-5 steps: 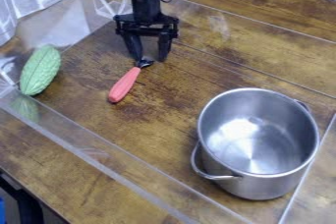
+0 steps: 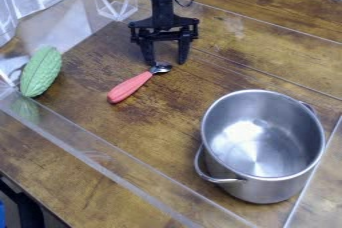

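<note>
My black gripper (image 2: 163, 44) hangs low over the back middle of the wooden table, its two fingers apart. Just below it lies a pink-handled utensil (image 2: 131, 86) with a dark and metal head pointing toward the gripper. I see nothing held between the fingers.
A large steel pot (image 2: 261, 144) stands at the front right. A green corn-like or cabbage-like object (image 2: 42, 70) lies at the left, near the edge of a clear panel. Clear panels border the work area. The middle of the table is free except for the pink-handled utensil.
The utensil's head has come out from under the gripper and now points slightly more to the right. The gripper has shifted slightly right.
</note>
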